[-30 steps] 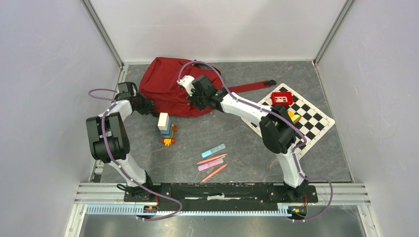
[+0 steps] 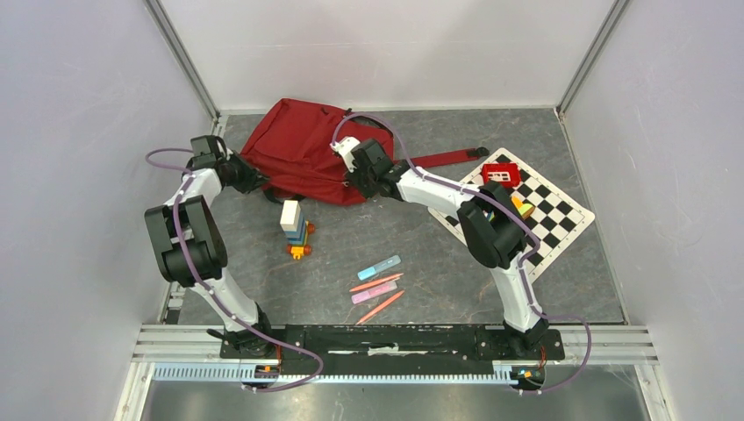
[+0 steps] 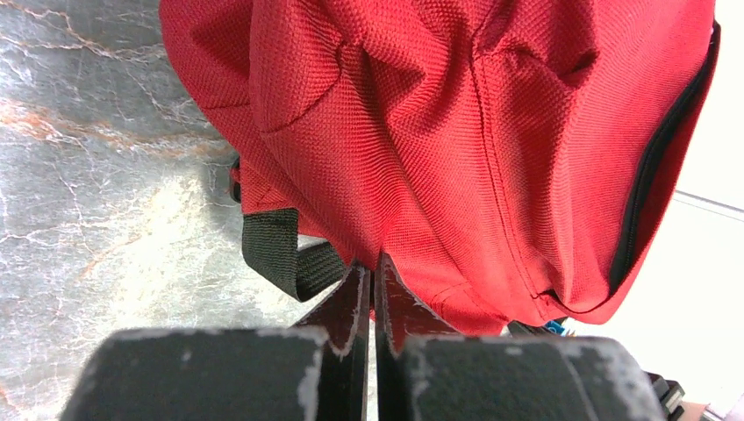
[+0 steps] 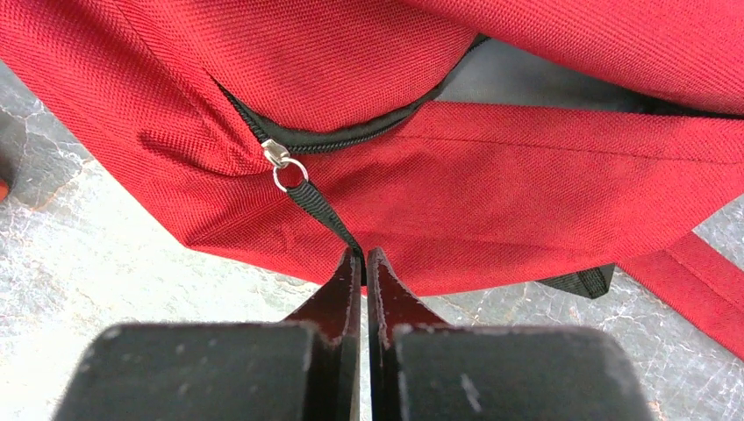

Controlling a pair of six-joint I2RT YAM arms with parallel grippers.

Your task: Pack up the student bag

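The red bag (image 2: 294,132) lies at the back left of the table. In the left wrist view my left gripper is shut on the bag's red cloth at its left edge, beside a black strap loop (image 3: 289,250). Over the bag's front right, my right gripper is shut on the thin black cord (image 4: 320,209) of the zipper pull (image 4: 275,153). Behind that pull the zipper (image 4: 351,139) shows a gap along its curve. A blue marker (image 2: 379,267), a pink marker (image 2: 375,292) and orange pencils (image 2: 382,307) lie at the front middle.
A toy block cart (image 2: 298,230) stands just in front of the bag. On the right a checkered board (image 2: 561,219) carries a red box (image 2: 501,174) and a yellow toy (image 2: 523,209). A red strap (image 2: 447,158) stretches right from the bag. The table's centre is clear.
My left gripper has moved left and slightly back, drawing the bag's left edge with it. The right gripper shifted a little right along the bag's front.
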